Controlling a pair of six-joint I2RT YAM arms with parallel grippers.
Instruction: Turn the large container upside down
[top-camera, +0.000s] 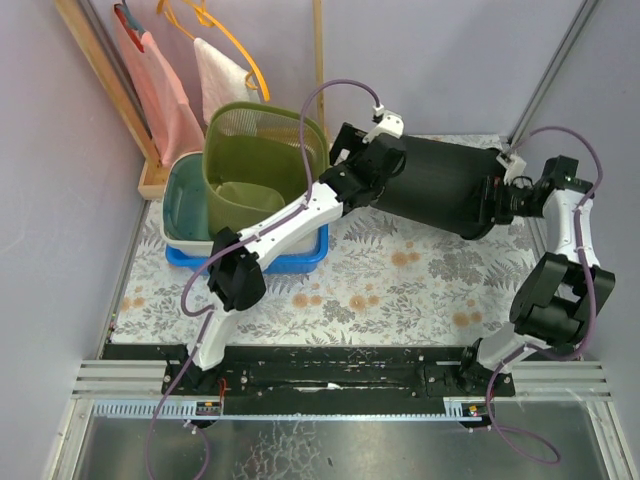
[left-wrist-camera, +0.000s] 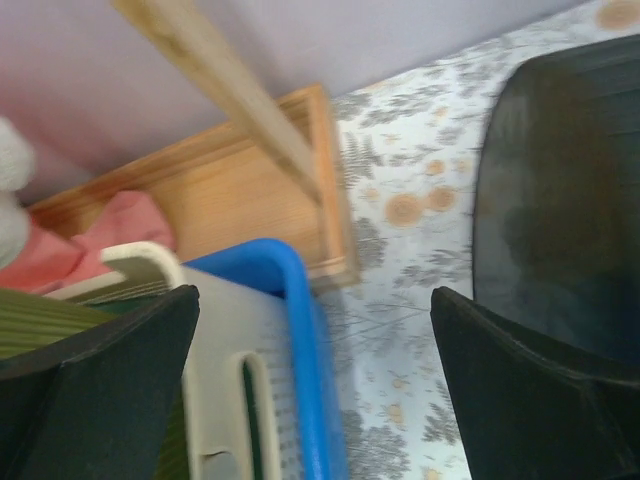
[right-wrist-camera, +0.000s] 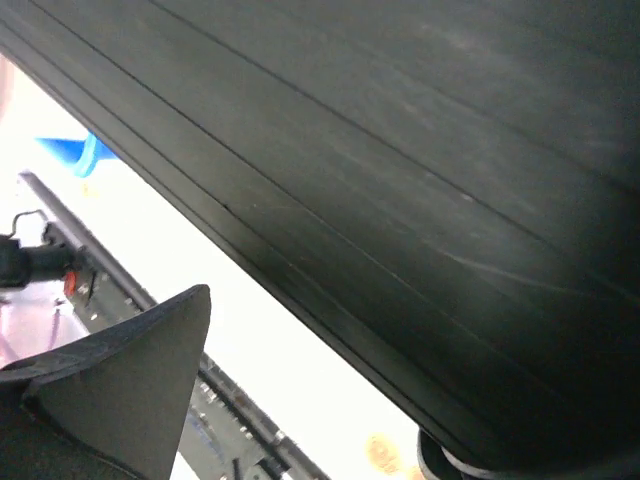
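Note:
The large black container (top-camera: 435, 185) lies on the patterned mat at the back right, its ridged side filling most of the right wrist view. My left gripper (top-camera: 360, 150) is open at its left end; in the left wrist view the container's dark curved edge (left-wrist-camera: 560, 200) sits right of the fingers. My right gripper (top-camera: 500, 195) is open at the container's right end, with one finger (right-wrist-camera: 120, 390) showing beside the dark side.
Green basket (top-camera: 250, 190), teal bin (top-camera: 180, 200) and blue tray (top-camera: 295, 263) fill the left. A wooden rack (top-camera: 150, 175) with hanging cloths stands behind them. The mat's front middle is clear.

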